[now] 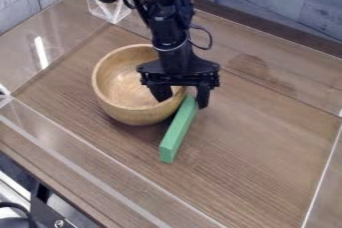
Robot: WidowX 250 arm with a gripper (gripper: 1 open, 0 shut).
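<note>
My black gripper (179, 86) is open, low over the right side of a tan wooden bowl (115, 82), with its fingers spread across the rim. A long green block (178, 133) lies on the wooden table just right of the bowl, its far end under or beside the right finger. Whether the fingers touch either thing I cannot tell.
The table (261, 142) is clear to the right and in front. A white wire object (106, 2) sits at the back left corner. Pale edges border the table, with cables at the bottom left.
</note>
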